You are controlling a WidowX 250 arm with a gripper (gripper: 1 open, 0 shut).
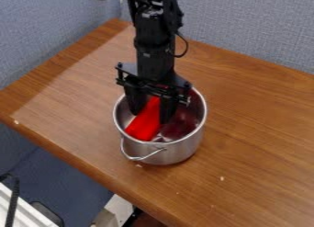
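My black gripper (153,100) reaches down from the top into a steel pot (172,150) with a wire handle at its front. A bright red object (146,122) lies slanted inside the pot, beneath and between the gripper's dark fingers, which appear shut on it; the fingertips are partly hidden. The right part of the pot's inside is dark red and shadowed.
The wooden table (252,130) is clear to the right and back left. Its left edge drops to a blue-grey floor, with a white object and cable at the lower left. Grey padded walls stand behind.
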